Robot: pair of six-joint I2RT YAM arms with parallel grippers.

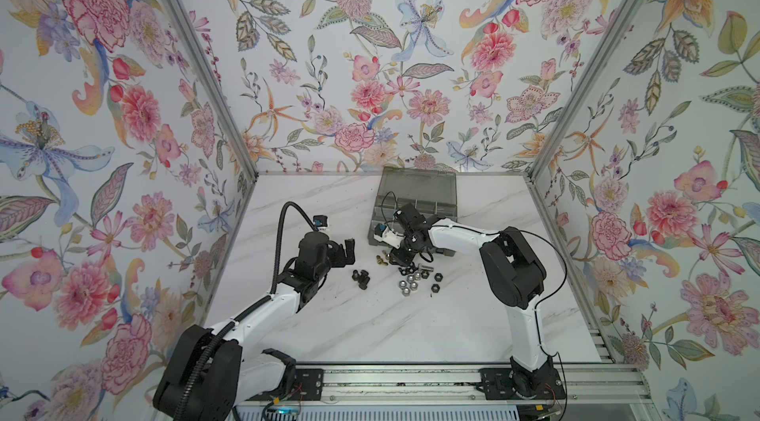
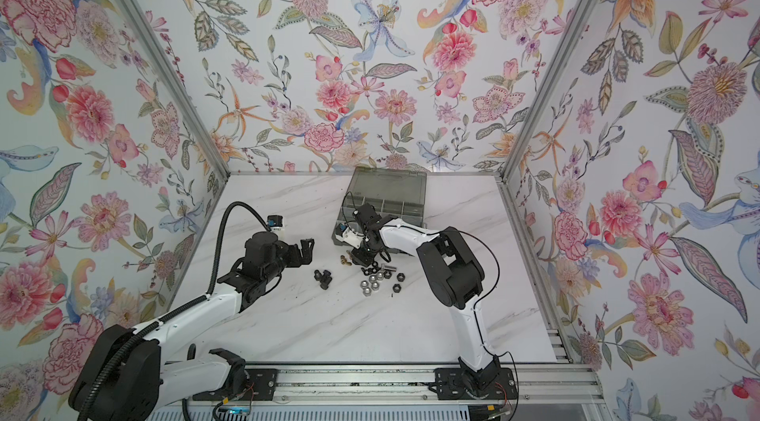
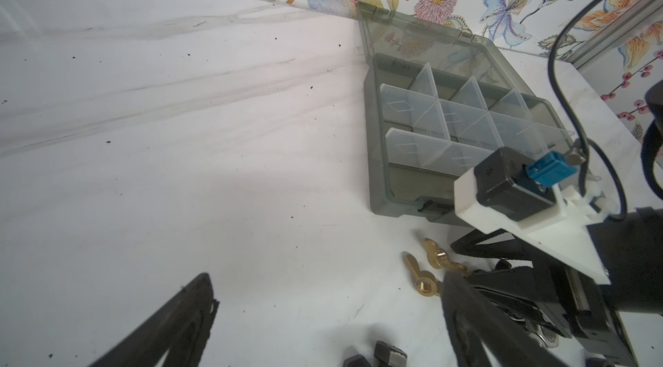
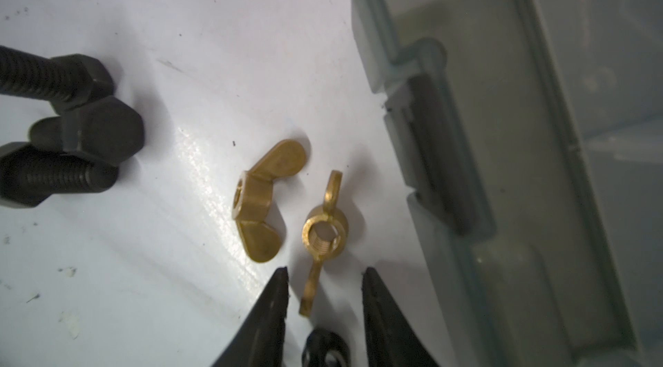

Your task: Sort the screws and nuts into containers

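Observation:
Two brass wing nuts, one on its side [image 4: 252, 198], the other upright [image 4: 331, 215], lie on the table beside the compartment box [image 4: 435, 277]. My right gripper hovers low over the upright one, its parted fingertips either side of that nut's lower wing, none visibly held. Several black bolts [image 4: 103, 131] lie to the left in the right wrist view. A cluster of silver nuts [image 1: 408, 286] and black nuts [image 1: 437, 277] lies in front of the box. My left gripper stands open at the left side, above the table, with nothing between its fingers.
The box's lid [image 3: 442, 42] stands open at the back, behind the divided compartments. The table is clear to the left [image 3: 207, 125] and along the front. My right arm spans the table's right half, partly hiding the box in both top views.

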